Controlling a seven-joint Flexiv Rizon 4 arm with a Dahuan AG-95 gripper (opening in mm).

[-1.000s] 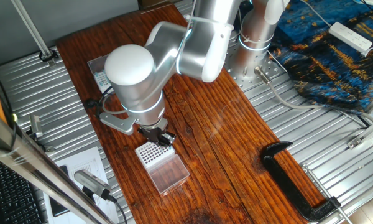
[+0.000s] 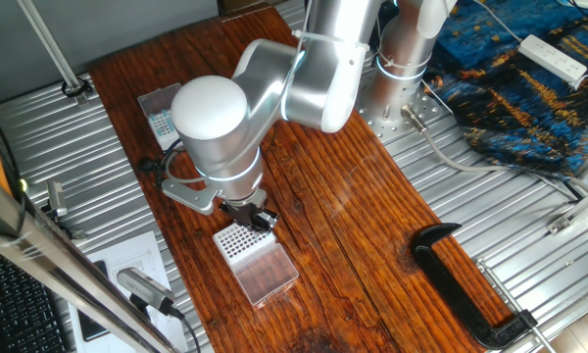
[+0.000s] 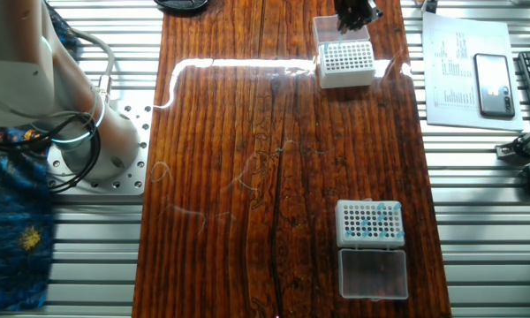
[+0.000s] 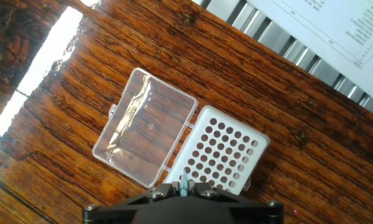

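My gripper is shut on a slim light-blue tip [image 4: 184,182], which points at the near corner of a white rack [image 4: 219,149]. The rack's round holes look empty where they show; the gripper covers the nearest ones. From the wrist view I cannot tell whether the tip's end is above a hole or inside one. A clear lid [image 4: 148,127] lies open, hinged to the rack's side. In exterior view 1 the gripper [image 2: 259,220] is right by the end of this rack [image 2: 241,243] away from the lid.
A second white rack [image 3: 369,223] with several light-blue tips stands at the other end of the table, its clear lid [image 3: 373,274] open. A black clamp [image 2: 456,289] grips the table edge. Paper and a phone [image 3: 495,86] lie off the table. The middle of the table is clear.
The upper arm and wrist housing have shifted slightly right and down in exterior view 1. The gripper stays close to the same rack, which has not moved.
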